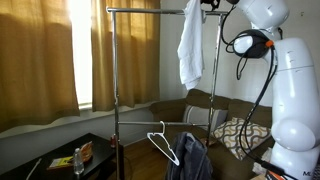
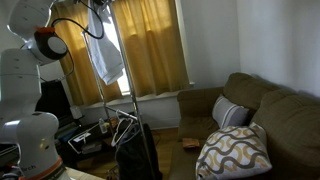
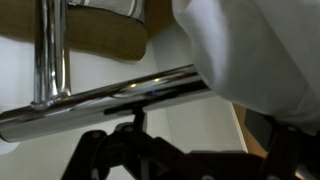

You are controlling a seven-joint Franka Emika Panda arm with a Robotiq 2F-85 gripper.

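Note:
A white cloth [image 1: 192, 48] hangs down from the top rail [image 1: 155, 11] of a metal rack, near its right end. My gripper is up at that rail, beside the top of the cloth; its fingers stand apart. In the wrist view the chrome rail [image 3: 100, 108] crosses just beyond the fingers, and the white cloth [image 3: 245, 45] fills the upper right, close to the right finger. No grip on the cloth shows. How the cloth is held at the rail is hidden.
Lower on the rack hang a white hanger [image 1: 163, 148] and a dark garment [image 1: 192, 158]. A brown sofa [image 2: 205, 125] with a patterned pillow [image 2: 232, 152] stands behind. At the left a dark table [image 1: 60, 160] carries a bottle [image 1: 78, 160] and small items.

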